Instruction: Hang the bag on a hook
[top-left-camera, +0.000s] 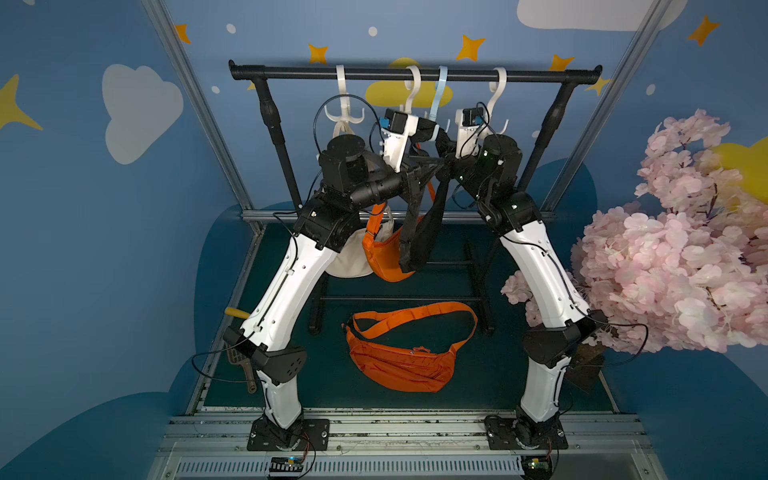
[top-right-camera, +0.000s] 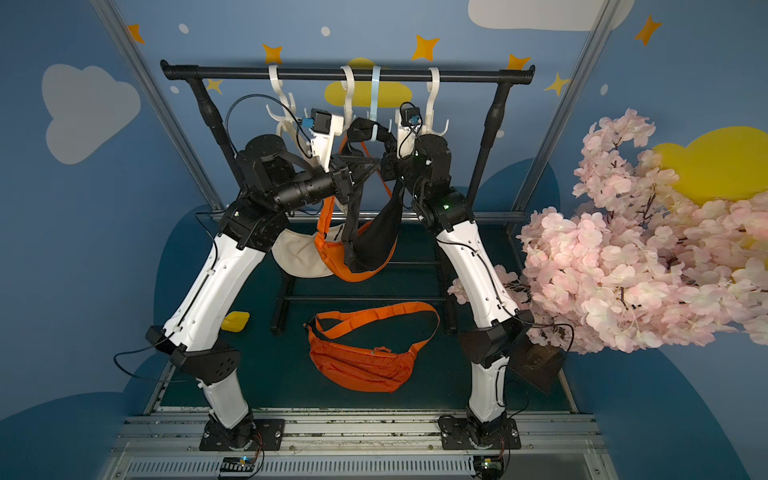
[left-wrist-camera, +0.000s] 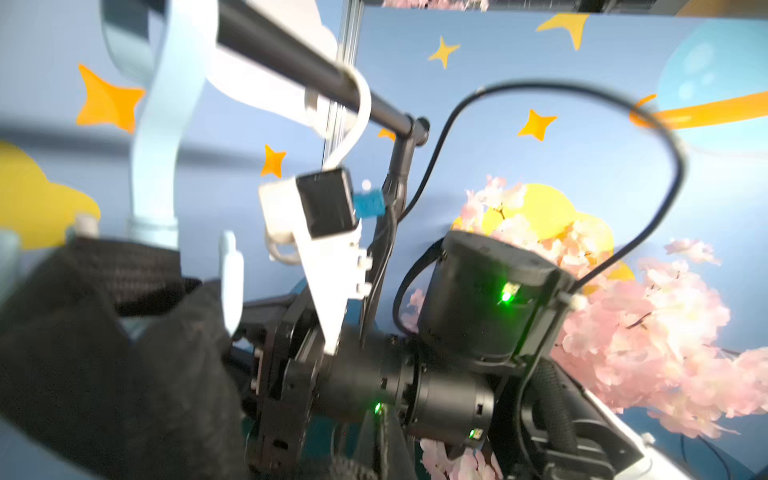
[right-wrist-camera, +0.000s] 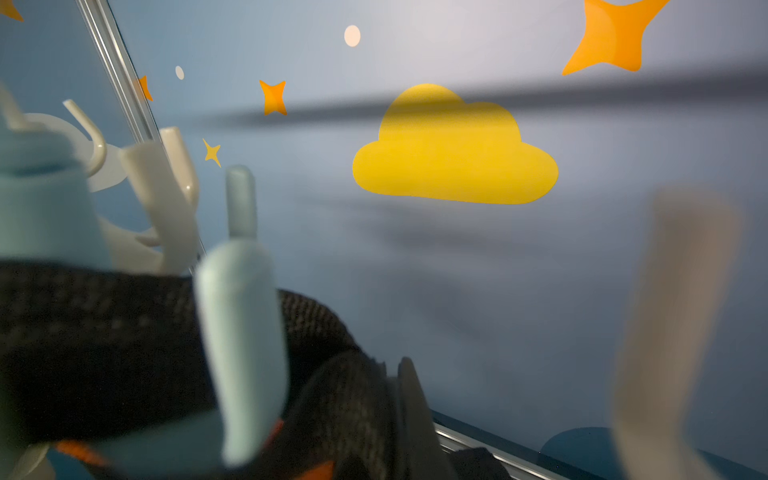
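A black bag (top-left-camera: 424, 232) hangs below the rail, its strap (top-right-camera: 369, 128) looped up across the light blue hook (top-left-camera: 438, 94). In the right wrist view the strap (right-wrist-camera: 96, 336) passes behind a light blue prong (right-wrist-camera: 244, 352). My right gripper (top-left-camera: 453, 166) is shut on the strap at the right of this hook. My left gripper (top-left-camera: 440, 166) is shut just in front of and below the hook, pointing right. Black strap runs down beside its fingers; whether they pinch it is hidden. In the left wrist view, black fabric (left-wrist-camera: 120, 360) covers the hook's lower part.
White hooks (top-left-camera: 342, 92) hang along the black rail (top-left-camera: 304, 73). An orange bag (top-left-camera: 384, 257) and a cream bag (top-left-camera: 348, 262) hang behind. Another orange bag (top-left-camera: 408, 364) lies on the floor. Pink blossoms (top-left-camera: 664, 248) fill the right side. Both grippers are close together.
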